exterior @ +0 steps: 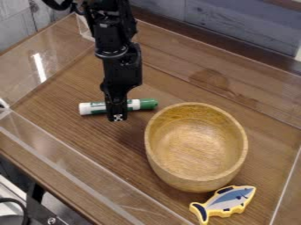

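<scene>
The black arm reaches down from the top to a green and white cylinder, like a marker or tube (137, 105), lying on the wooden table. The gripper (116, 117) is low over the cylinder's middle, its narrow tip overlapping it. It looks shut; whether anything is between its fingers, or whether it touches the cylinder, I cannot make out.
A wooden bowl (195, 153) sits to the right of the cylinder. A blue and yellow fish-shaped object (221, 204) lies at the lower right. The table (212, 61) is clear behind the bowl and at the left.
</scene>
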